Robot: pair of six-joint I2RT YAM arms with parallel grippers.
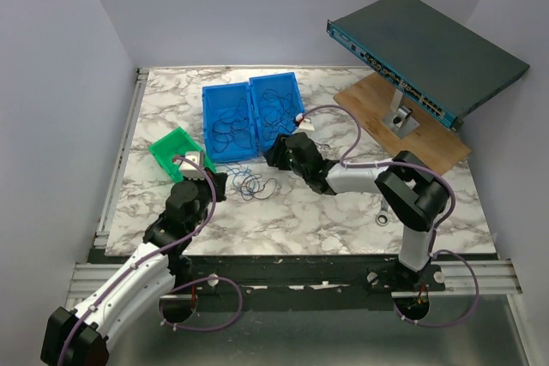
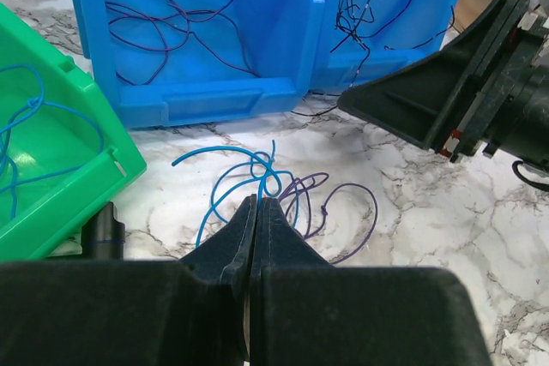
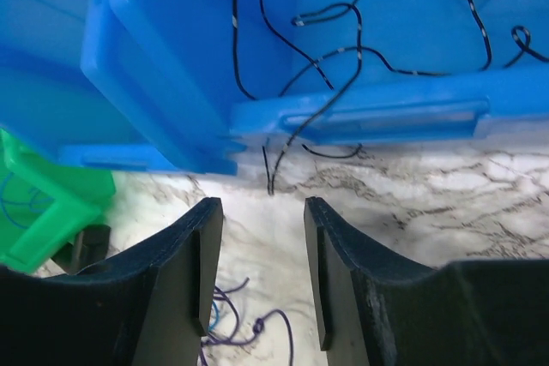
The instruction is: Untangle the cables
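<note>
A blue cable [image 2: 204, 152] and a purple cable [image 2: 374, 216] lie tangled together on the marble table, in front of the blue bins. In the left wrist view, my left gripper is shut beside the tangle, nothing showing between its fingers. My right gripper has its fingers apart at the front of the right blue bin [image 3: 412, 100]. Over that bin's front wall hangs a black cable [image 3: 343, 87], its end showing just beyond the finger gap. I see nothing held there. From above, the right gripper [image 1: 273, 159] is just right of the tangle.
Dark cables lie in the left blue bin [image 2: 214, 96]. A green bin [image 1: 155, 150] with blue cable inside stands at the left. A wrench [image 1: 383, 216] lies at the right, near a wooden board [image 1: 442, 147]. The front middle of the table is bare.
</note>
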